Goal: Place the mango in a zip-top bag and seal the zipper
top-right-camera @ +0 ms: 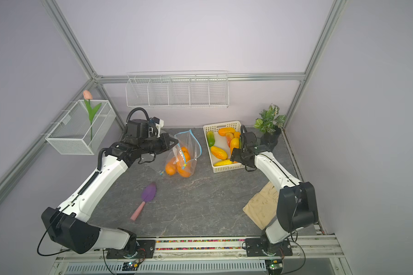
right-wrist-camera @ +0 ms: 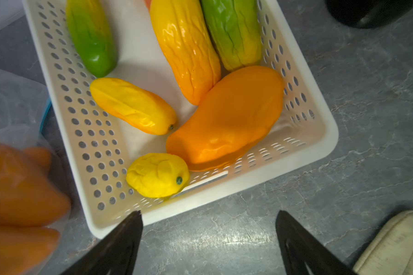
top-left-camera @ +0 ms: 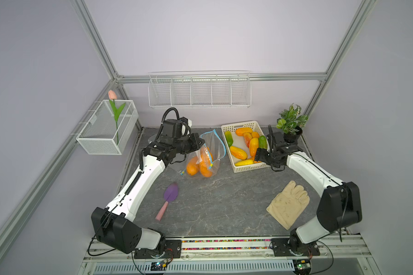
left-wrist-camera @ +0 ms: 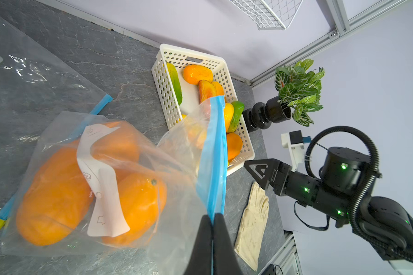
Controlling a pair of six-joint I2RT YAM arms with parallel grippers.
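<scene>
A clear zip top bag [top-left-camera: 218, 158] with a blue zipper stands on the table left of centre. Several orange mangoes [left-wrist-camera: 140, 201] lie inside it, behind the clear film. My left gripper is shut on the bag's rim, where the blue zipper strip [left-wrist-camera: 211, 165] runs between its fingers; the bag's mouth looks partly open. Over the front edge of the white basket, my right gripper is open with nothing between its fingers. A large orange mango [right-wrist-camera: 234, 114] rests in the basket's front right corner, ahead of those fingers.
The white basket [top-right-camera: 222, 168] also holds yellow and green fruit. To its right stands a potted plant [top-left-camera: 290, 121]. A glove [top-left-camera: 289, 204] lies front right, a purple trowel [top-left-camera: 170, 192] front left. The middle front of the table is clear.
</scene>
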